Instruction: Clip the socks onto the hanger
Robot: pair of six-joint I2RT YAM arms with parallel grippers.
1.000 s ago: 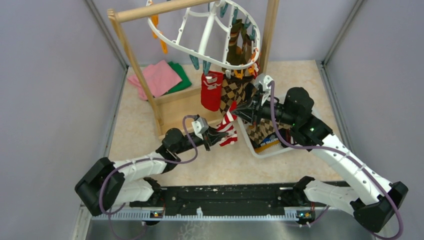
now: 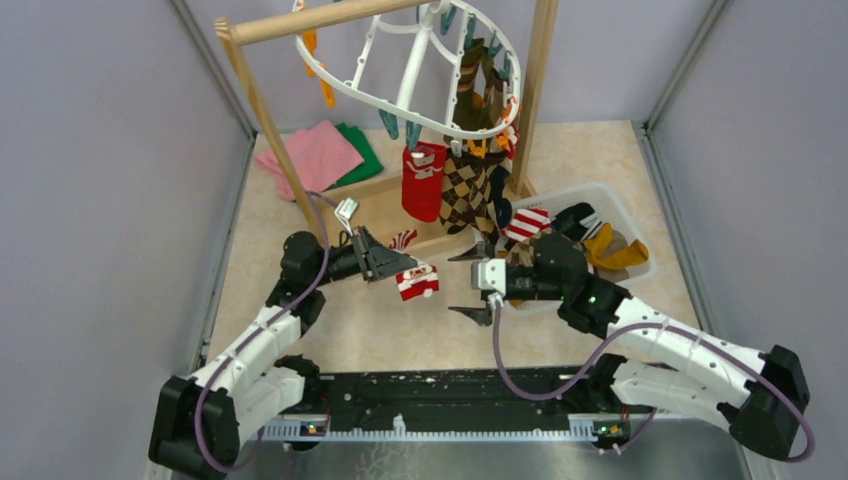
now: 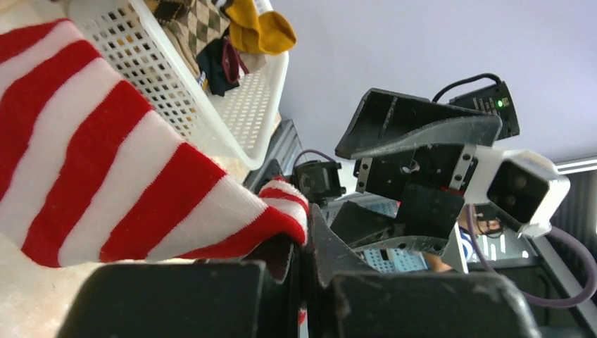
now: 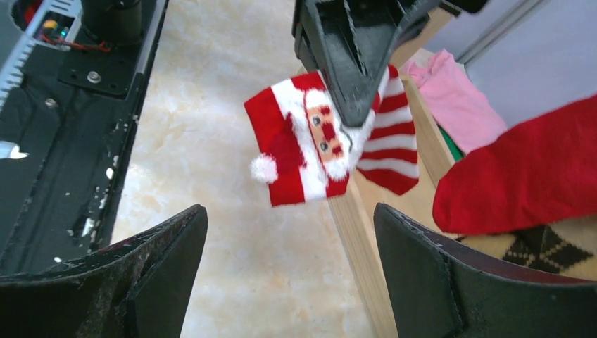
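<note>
A red-and-white striped Santa sock (image 2: 418, 282) hangs from my left gripper (image 2: 405, 262), whose fingers are shut on it; stripes fill the left wrist view and the Santa face (image 4: 324, 134) shows in the right wrist view. My right gripper (image 2: 470, 282) stands open just right of that sock, nothing between its fingers. Above, the white oval hanger (image 2: 372, 97) carries blue and orange clips, with a red sock (image 2: 422, 185) and argyle socks (image 2: 465, 190) hanging from it.
A white basket of socks (image 2: 637, 270) sits right, behind my right arm. A wooden frame (image 2: 262, 110) holds the hanger; pink (image 2: 320, 155) and green cloths lie back left. The front table is fairly clear.
My left gripper has pulled back leftward with the sock. My right gripper has let go of the sock, opened, and moved down toward the front.
</note>
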